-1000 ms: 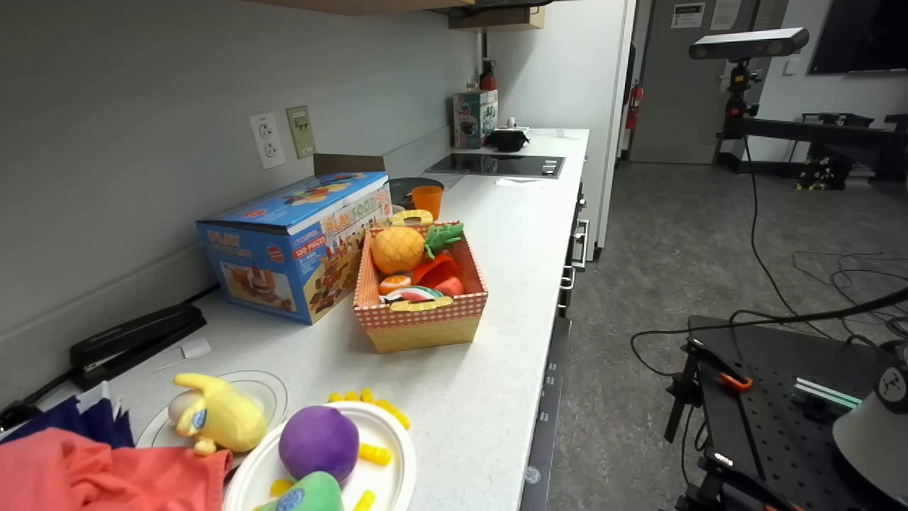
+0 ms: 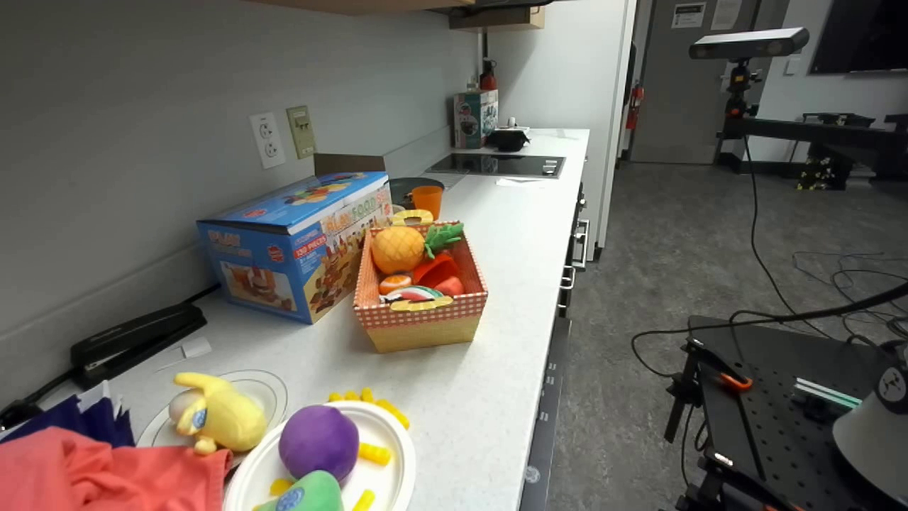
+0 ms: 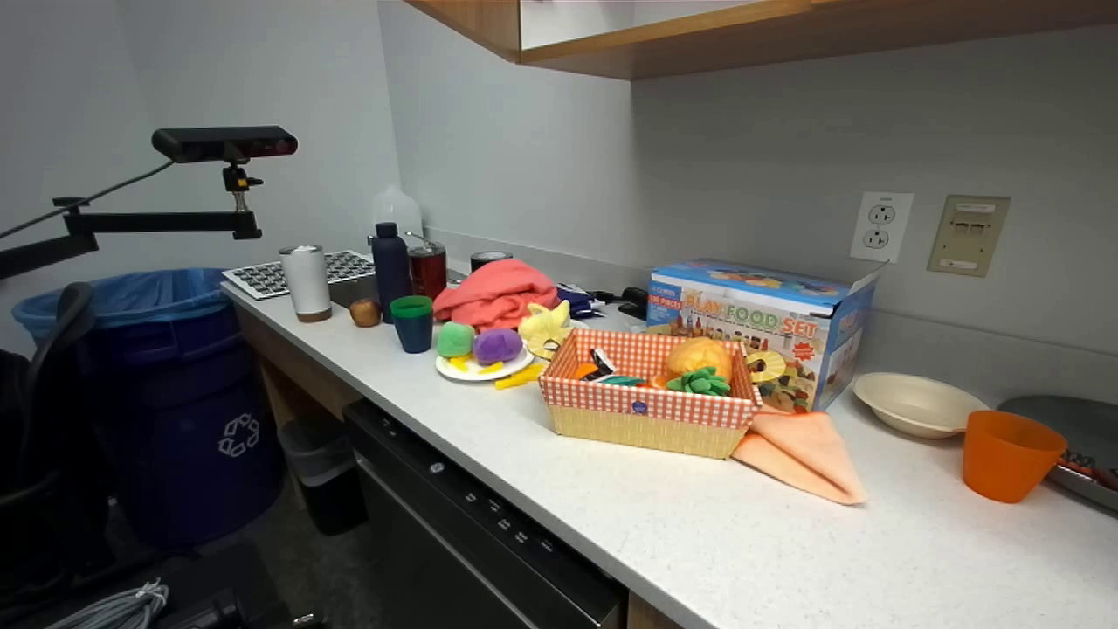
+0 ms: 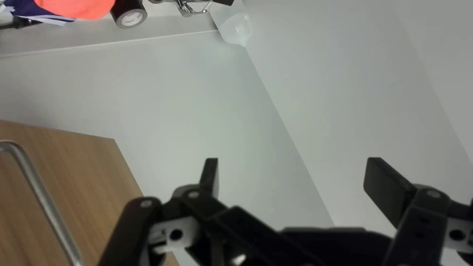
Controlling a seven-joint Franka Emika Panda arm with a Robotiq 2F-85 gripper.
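Note:
My gripper stands open in the wrist view, its two dark fingers wide apart with only bare wall behind them. Neither exterior view has the gripper in it. A checked basket (image 3: pixel 650 426) of toy food sits on the counter, with a toy pineapple (image 2: pixel 397 250) inside. On a white plate (image 2: pixel 401 455) lie a purple plush (image 2: pixel 319 443), a green plush (image 2: pixel 308 494) and yellow pieces. Beside the plate rests a yellow plush (image 2: pixel 223 413). A salmon cloth (image 3: pixel 500 293) lies bunched behind the plate in exterior view 2.
The blue play-food box (image 2: pixel 294 243) stands against the wall. A tumbler (image 3: pixel 306 283), a dark bottle (image 3: pixel 390 274) and a blue-green cup (image 3: pixel 413 325) stand at the counter's far end. An orange cup (image 3: pixel 1008 456) is by the pan. A wooden cabinet (image 4: pixel 66 177) overhangs. Counter in front of the basket is clear.

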